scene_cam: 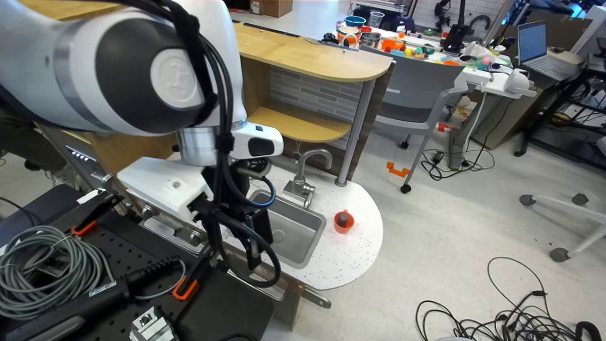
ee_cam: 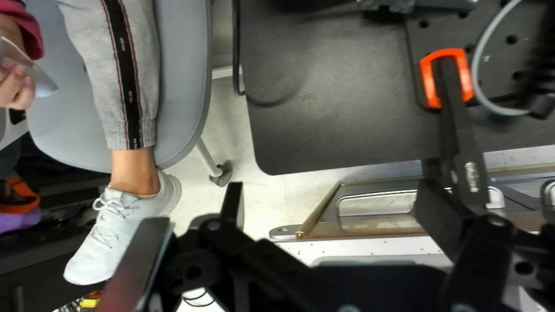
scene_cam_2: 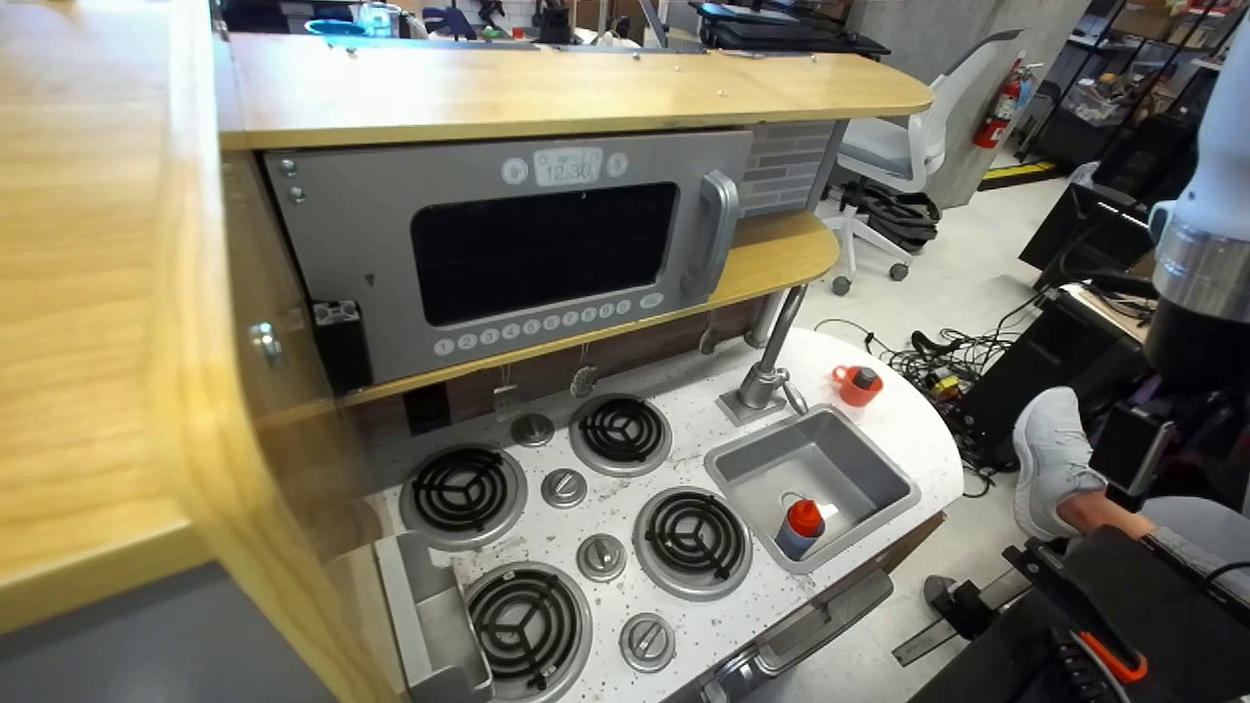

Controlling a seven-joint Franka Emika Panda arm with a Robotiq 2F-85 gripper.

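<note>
My gripper is open, its two black fingers wide apart with nothing between them in the wrist view. In exterior view 1 the arm hangs over the left end of the metal sink (scene_cam: 315,243) and hides the stove. A small red-topped container (scene_cam_2: 803,525) stands in the sink's near left corner in exterior view 2; the arm covers it in exterior view 1. On the white counter right of the sink sits a red cup (scene_cam: 343,222) with a dark object in it.
The grey faucet (scene_cam: 304,176) rises behind the sink. A black board (ee_cam: 333,104) with orange-handled clamps (ee_cam: 430,83) adjoins the counter's front. A seated person's leg and shoe (ee_cam: 125,229) are close by. Overhead shelf (scene_cam_2: 562,88) and microwave (scene_cam_2: 516,246) stand behind the stove.
</note>
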